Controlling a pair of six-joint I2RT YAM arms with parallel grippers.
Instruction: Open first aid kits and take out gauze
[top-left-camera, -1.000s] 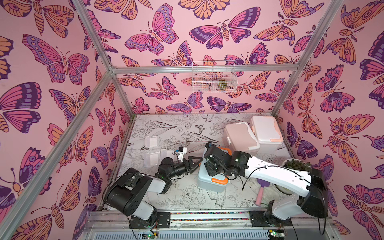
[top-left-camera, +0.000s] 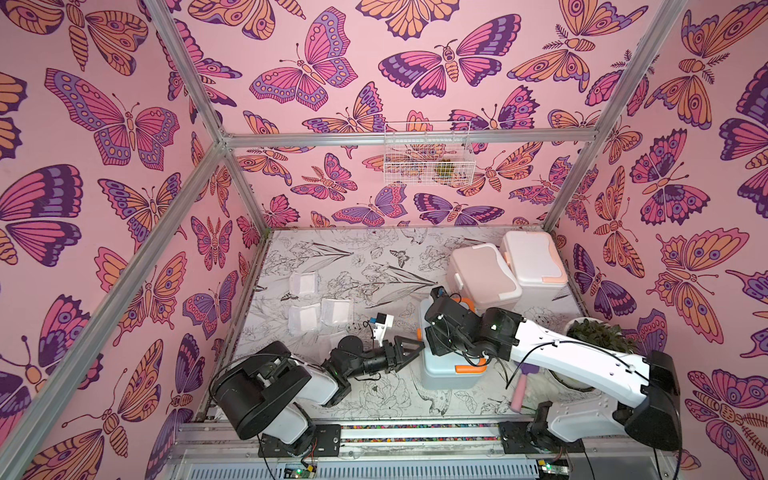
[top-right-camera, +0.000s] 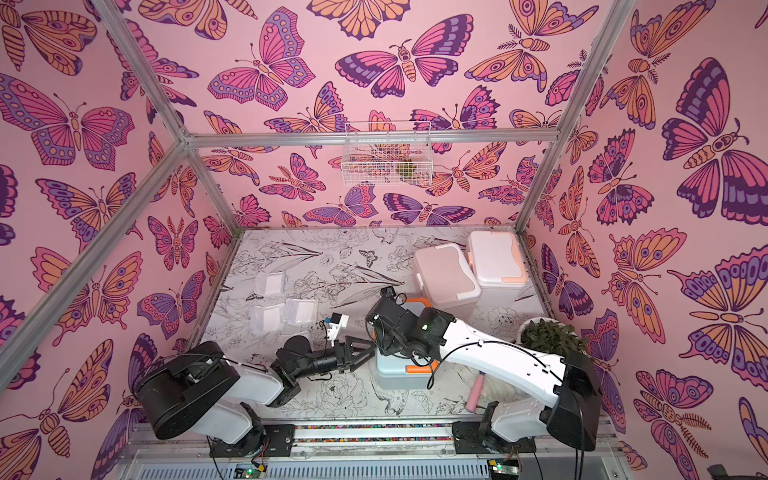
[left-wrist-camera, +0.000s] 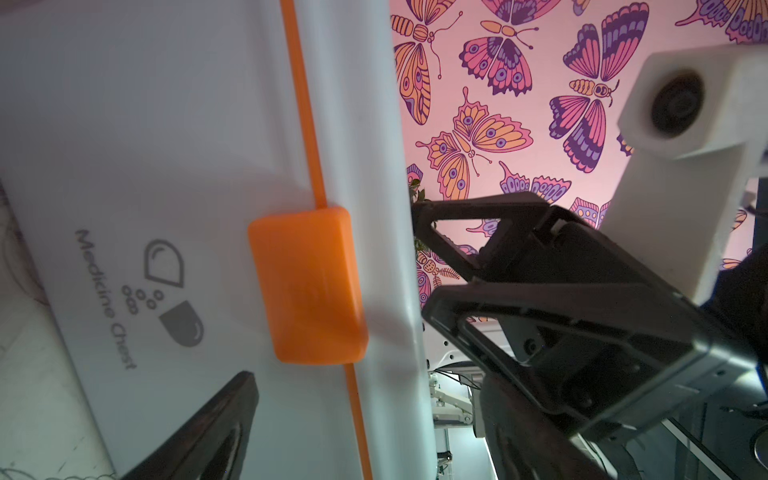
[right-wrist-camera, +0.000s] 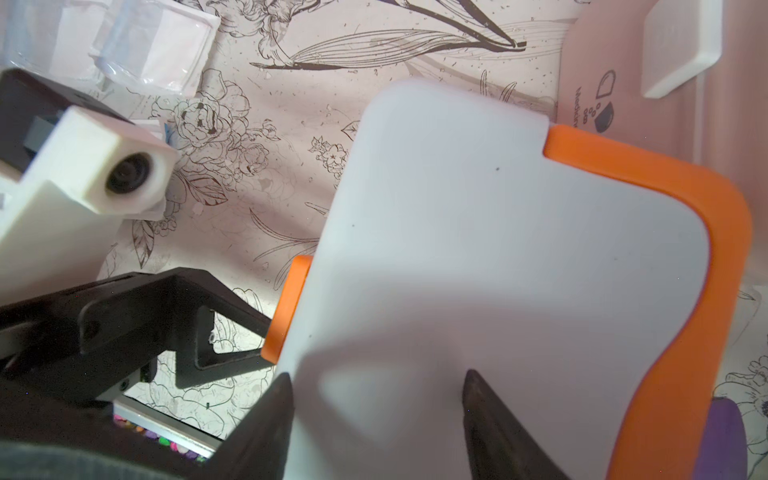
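Note:
A pale blue-grey medicine chest (top-left-camera: 452, 372) with orange trim stands between my arms, its lid (right-wrist-camera: 480, 264) down. On its left side is an orange latch (left-wrist-camera: 310, 286), with an orange seam (left-wrist-camera: 304, 104) running along the lid line. My left gripper (top-left-camera: 420, 345) is open at that side, its fingers spread around the latch with the latch ahead of them. Over the lid, my right gripper has its fingers apart and nothing between them. Clear-wrapped white packets (top-left-camera: 337, 312) lie at the left of the table; whether they hold gauze is unclear.
A pink chest (top-left-camera: 484, 274) and a white one (top-left-camera: 536, 257) stand at the back right, both closed. A potted plant (top-right-camera: 553, 336) and a pink-handled tool (top-right-camera: 475, 393) are on the right. The table's back middle is clear.
The blue-grey chest has slid right and turned, now facing more squarely. Both arms moved right along with it, staying at its left side and lid.

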